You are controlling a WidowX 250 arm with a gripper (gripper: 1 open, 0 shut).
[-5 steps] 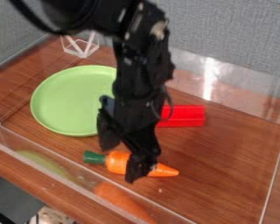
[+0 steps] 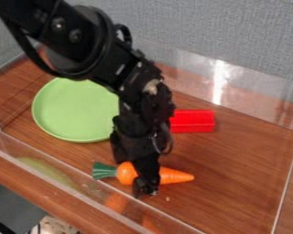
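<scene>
An orange toy carrot [image 2: 178,175] with a green top lies on the wooden surface near the front. My black gripper [image 2: 140,183] is lowered onto its middle, with the fingertips over the carrot; the view hardly shows the gap between them. Left of the arm is an empty green plate [image 2: 66,110].
A red block [image 2: 193,120] lies behind the arm to the right. A clear barrier [image 2: 88,187] runs along the front edge, another along the back. The right of the wooden surface is clear.
The arm's upper part has swung left and the gripper has shifted slightly over the carrot. The carrot has moved slightly, if at all.
</scene>
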